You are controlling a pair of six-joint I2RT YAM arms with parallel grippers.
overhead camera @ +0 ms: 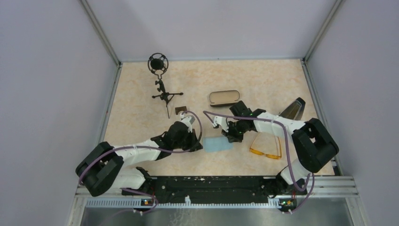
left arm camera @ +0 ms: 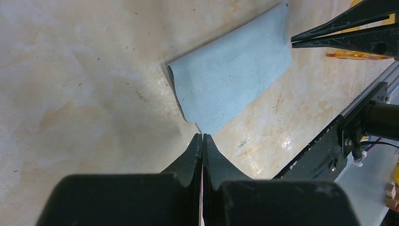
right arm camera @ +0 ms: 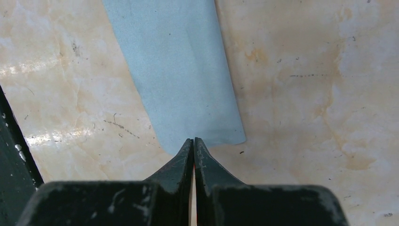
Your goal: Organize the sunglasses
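A folded light-blue cloth lies flat on the table, between my two grippers. In the left wrist view, the tips of my left gripper are shut at the near corner of the cloth, with nothing seen between them. My right gripper is also shut, its tips over the end edge of the cloth; nothing shows between its fingers. The sunglasses with an amber-orange frame rest at the right, under the right arm. Behind the grippers stands an open case with a beige lining.
A black stand with a round head is at the back left, and a small dark brown piece lies near its foot. Another dark case-like object leans at the far right. The back middle of the table is clear except for the open case.
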